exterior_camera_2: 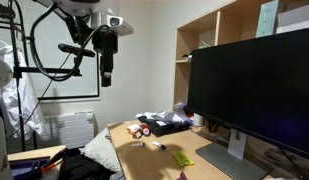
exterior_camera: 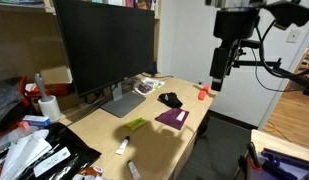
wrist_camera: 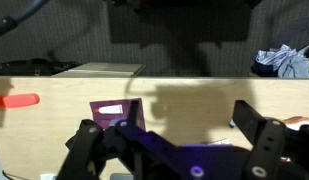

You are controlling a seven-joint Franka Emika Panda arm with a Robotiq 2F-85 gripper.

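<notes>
High above the near edge of the wooden desk (wrist_camera: pixel 209 95), my gripper hangs with its fingers wide apart and nothing between them. In exterior view 1 the gripper (exterior_camera: pixel 220 72) points down, well clear of the desk. Below lies a flat purple item (exterior_camera: pixel 173 118), also visible in the wrist view as a dark purple rectangle (wrist_camera: pixel 112 112). A yellow-green packet (exterior_camera: pixel 136 124) rests nearer the monitor, and two marker-like sticks, one of them a white stick (exterior_camera: pixel 122 146), lie toward the front. My own fingers cover part of the desk in the wrist view.
A large black monitor (exterior_camera: pixel 109 45) stands along the desk's back. At the far end are a black crumpled item (exterior_camera: pixel 170 100) and a red object (exterior_camera: pixel 204 92). Bags and papers (exterior_camera: pixel 39 155) clutter the other end. The desk's middle has bare room.
</notes>
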